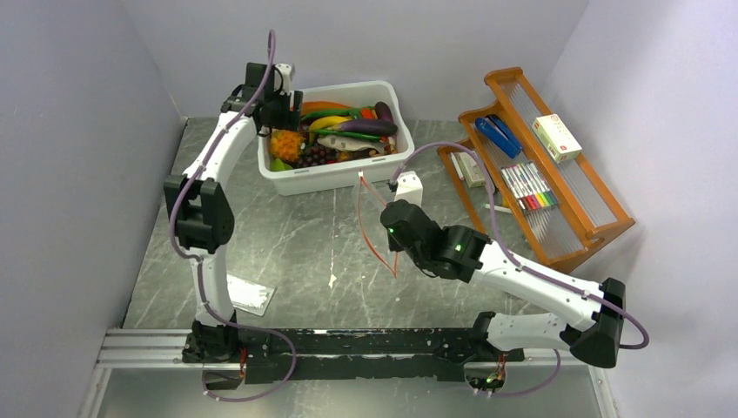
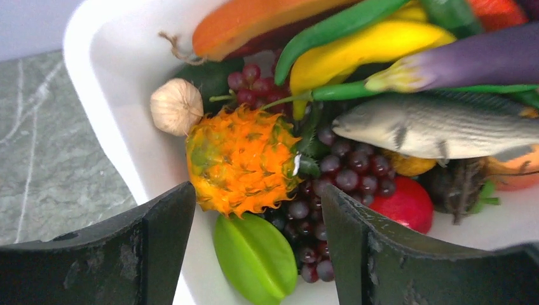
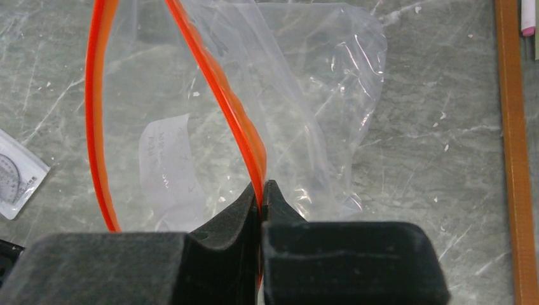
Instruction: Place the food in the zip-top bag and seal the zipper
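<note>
My left gripper stands open over the white bin (image 1: 335, 183), its fingers either side of an orange spiky fruit (image 2: 241, 159), apparently not touching it. Beside that fruit lie a green starfruit (image 2: 254, 254), grapes (image 2: 346, 178), a garlic bulb (image 2: 175, 108) and a fish (image 2: 432, 124). My right gripper is shut on the orange-edged zip top bag (image 3: 318, 76), which hangs with its mouth open above the grey table.
At the right stands a wooden rack (image 1: 600, 222) with markers (image 1: 528, 185) and boxes. A flat packet (image 1: 252, 296) lies at the front left. The middle of the table (image 1: 322, 252) is mostly clear.
</note>
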